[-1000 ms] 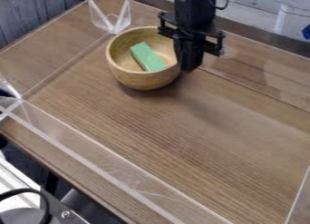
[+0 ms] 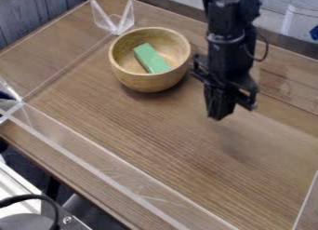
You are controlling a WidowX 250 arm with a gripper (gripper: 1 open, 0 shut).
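My black gripper (image 2: 218, 107) hangs over the table right of a wooden bowl (image 2: 137, 80), apart from it, shut, with nothing visible between its fingers. Inside the bowl lies a green block (image 2: 151, 57).
A wooden table (image 2: 155, 159) is mostly clear in front and to the right. A clear plastic object (image 2: 113, 20) sits behind the bowl. Black equipment (image 2: 28, 215) is at the lower left corner.
My gripper has moved away from beside the bowl, toward the front and right of the view. The bowl and green block look the same.
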